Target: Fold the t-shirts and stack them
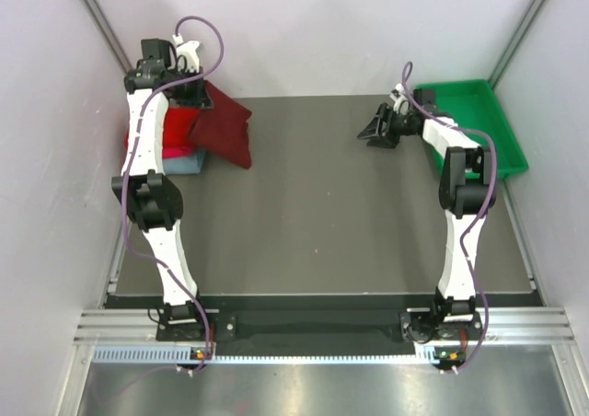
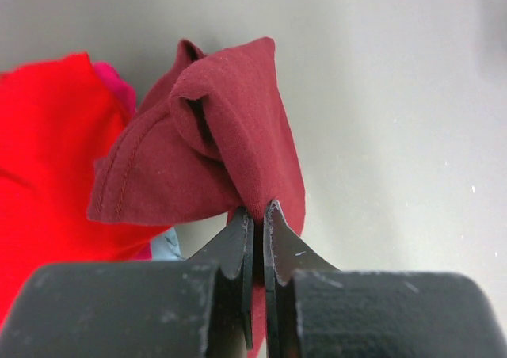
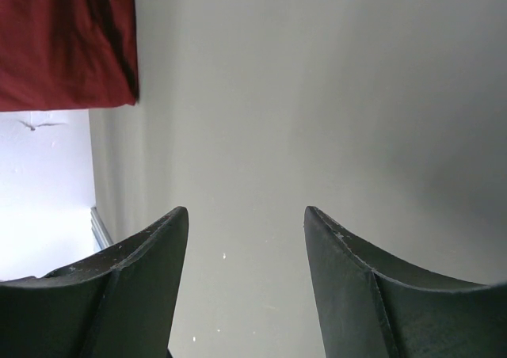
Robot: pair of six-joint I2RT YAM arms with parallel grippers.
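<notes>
A folded dark red t-shirt (image 1: 224, 131) hangs tilted from my left gripper (image 1: 206, 100), partly over the right side of the stack. In the left wrist view the dark red cloth (image 2: 238, 120) is bunched where the left fingers (image 2: 279, 243) pinch it. Beside it lies the stack: a bright red shirt (image 1: 178, 129) on top, a pinkish-red one (image 1: 175, 151) under it, and a light blue one (image 1: 187, 164) at the bottom. My right gripper (image 1: 373, 136) is open over bare table, nothing between its fingers; the dark red shirt's edge (image 3: 107, 77) shows in its wrist view.
An empty-looking green bin (image 1: 507, 140) stands at the far right, partly covered by the right arm. The middle and front of the grey table (image 1: 304, 223) are clear. White walls border the table on the left, back and right.
</notes>
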